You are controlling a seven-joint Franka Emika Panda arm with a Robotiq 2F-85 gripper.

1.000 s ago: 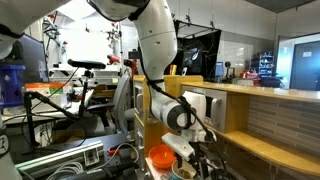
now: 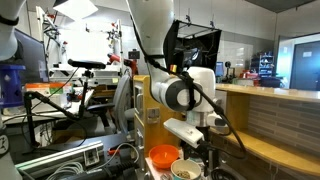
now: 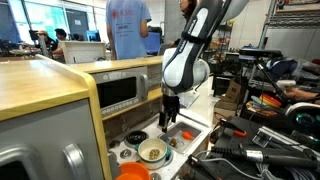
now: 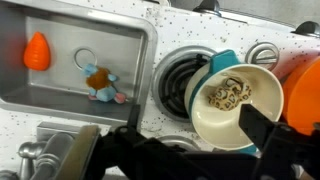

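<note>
My gripper is open with nothing between its fingers, seen at the lower edge of the wrist view. In exterior view 2 the gripper [image 3: 172, 112] hangs above the counter, between the bowl and the sink. A cream bowl [image 4: 212, 125] with a green rim rests on a stove burner and holds a brown patterned piece [image 4: 231, 94]. Left of it, the grey sink [image 4: 70, 15] contains a small blue and orange toy [image 4: 101, 82] and an orange drop-shaped object [image 4: 38, 52].
An orange bowl [image 4: 302, 95] stands close to the cream bowl's right side. A faucet [image 4: 42, 152] stands at the sink's near edge. Behind the counter runs a wooden shelf [image 2: 262, 95], with a microwave [image 3: 122, 88] below it.
Over the last second my arm has risen away from the cream bowl and shifted rightward in exterior view 1. The cream and orange bowls appear unmoved.
</note>
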